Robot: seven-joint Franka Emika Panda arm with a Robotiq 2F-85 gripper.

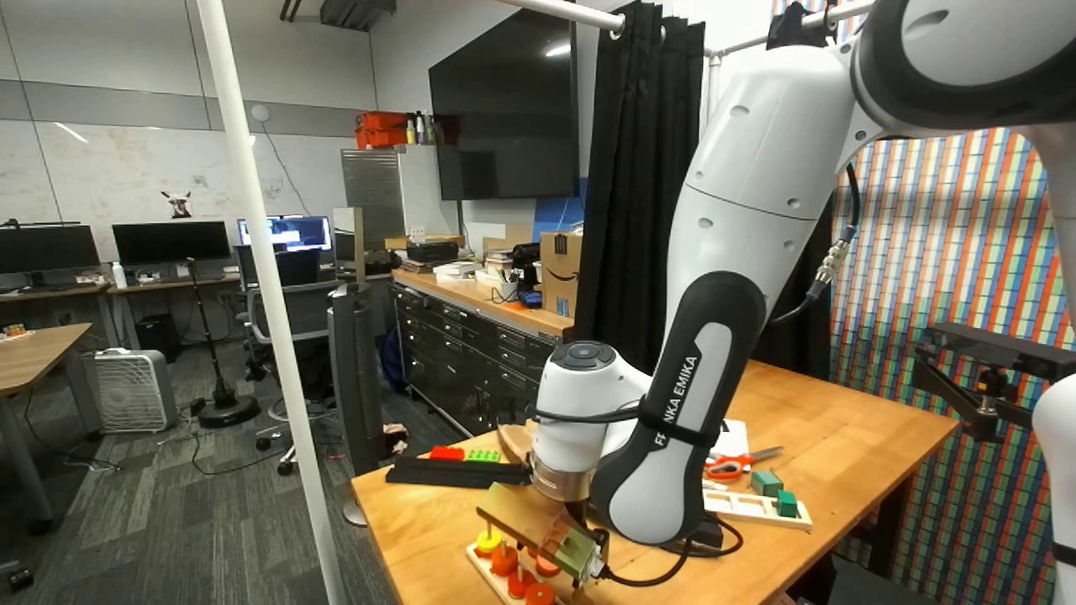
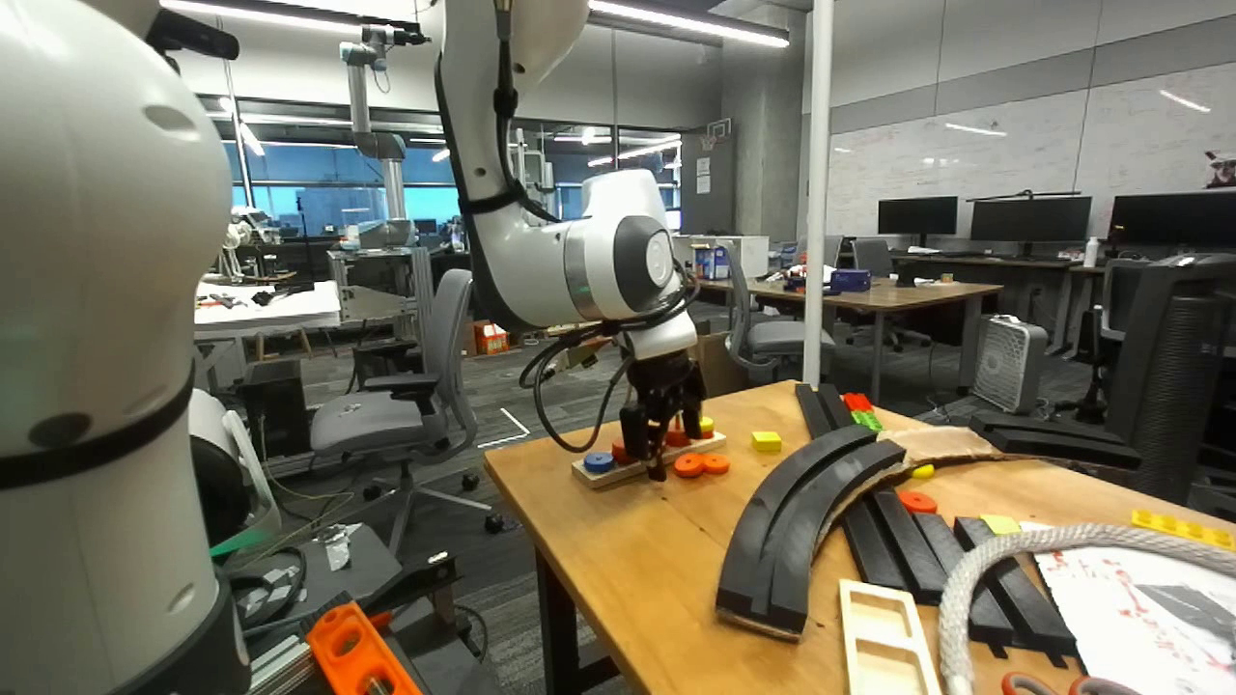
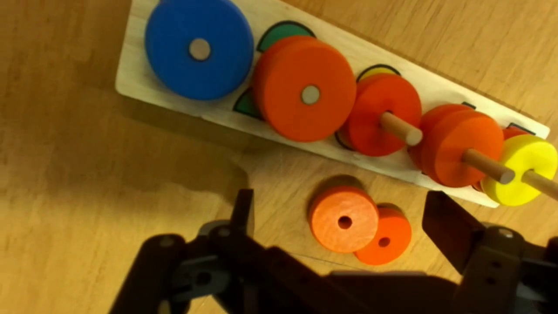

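In the wrist view my gripper stands open above two loose orange discs. The nearer, thicker-looking disc (image 3: 335, 230) partly overlaps a smaller orange disc (image 3: 384, 246); both appear between the spread fingers, with a gap on either side. Beside them runs a wooden peg board (image 3: 172, 104). Its pegs carry a blue disc (image 3: 225, 47), a large orange stack (image 3: 308, 65), a red-orange stack (image 3: 384, 104), another orange stack (image 3: 450, 151) and a yellow disc (image 3: 515, 183). In exterior view 2 the black fingers partly hide the board (image 2: 599, 477).
Dark curved track pieces (image 2: 788, 521) and straight ones lie across the table (image 2: 649, 568). A yellow block (image 2: 766, 441) sits near the peg board. Further off are a wooden tray (image 2: 886, 631), a thick rope (image 2: 962, 591) and red scissors (image 1: 728, 465). Bare wood lies in front of the board.
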